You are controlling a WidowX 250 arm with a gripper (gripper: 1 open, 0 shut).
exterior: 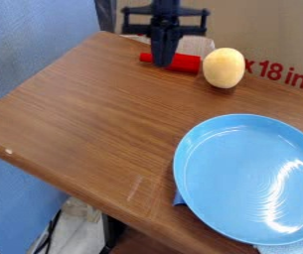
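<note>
My dark gripper hangs at the top centre, its fingers over a red cylindrical object near the back of the wooden table. Whether it is open or shut, or touching the red object, I cannot tell. A pale yellow oval object sits just to the right of them. A light blue plate fills the lower right of the table, with blue cloth partly showing beneath it.
A cardboard box with red printing stands behind the table. The table's left and middle are clear. Its left edge drops away toward a blue surface.
</note>
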